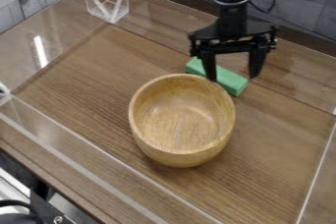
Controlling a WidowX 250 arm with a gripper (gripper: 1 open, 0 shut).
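Note:
My black gripper (pixel 230 45) hangs over a green block (pixel 226 84) lying on the wooden table, its two fingers spread wide apart and open, one on the upper left and the other on the right. Below the block stands a large tan bowl (pixel 182 146), empty.
A clear wire or plastic holder (pixel 105 5) sits at the back left. The left and right parts of the table are otherwise bare. Some dark cabling (pixel 16 211) shows at the bottom left corner.

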